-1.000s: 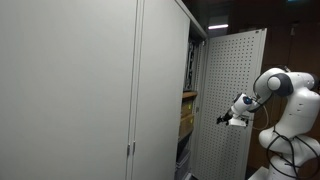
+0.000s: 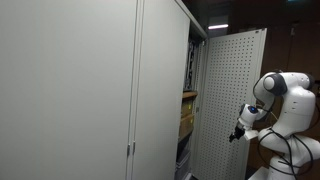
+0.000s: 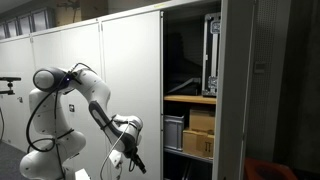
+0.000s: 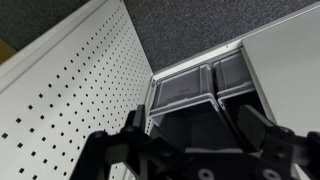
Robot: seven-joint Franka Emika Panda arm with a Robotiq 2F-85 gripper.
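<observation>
My gripper is open in the wrist view, its dark fingers spread apart with nothing visible between them. In exterior view 1 it hangs low, pointing down, in front of the perforated cabinet door, which stands open. Exterior view 2 has the gripper in front of a closed white panel, left of the open cabinet section. Below the gripper in the wrist view, grey bins sit at the cabinet's bottom. Whether the fingers touch anything is not clear.
A wooden shelf crosses the open section, with cardboard boxes and a grey bin beneath it. Dark carpet lies outside the cabinet. The perforated door and a white panel flank the gripper.
The arm has folded lower. In exterior view 1 the gripper has moved down and to the right, and its tip has turned more downward. The cabinet door has not moved.
</observation>
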